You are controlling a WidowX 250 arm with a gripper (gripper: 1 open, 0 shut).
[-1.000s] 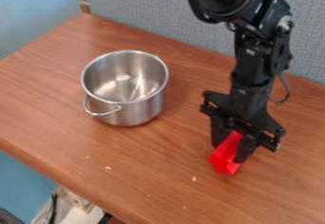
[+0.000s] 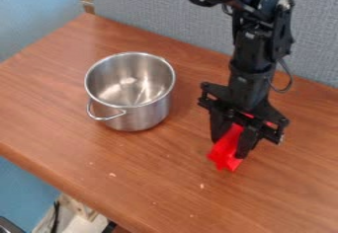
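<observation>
My black gripper point(image 2: 235, 136) points down over the right half of the wooden table, shut on a red object point(image 2: 227, 153) that hangs at its fingertips, partly hidden by them. Whether the red object touches the tabletop I cannot tell. To its left stands a steel pot point(image 2: 129, 91) with a wire handle, apart from the gripper.
The wooden tabletop point(image 2: 79, 148) is bare in front of and behind the pot. A grey padded wall point(image 2: 152, 10) runs along the back. The table's front left edge drops to a blue surface point(image 2: 20, 188) with a cable and a light wooden piece below.
My gripper and the red object in it have moved a little to the left and slightly up in the view. The pot has not moved.
</observation>
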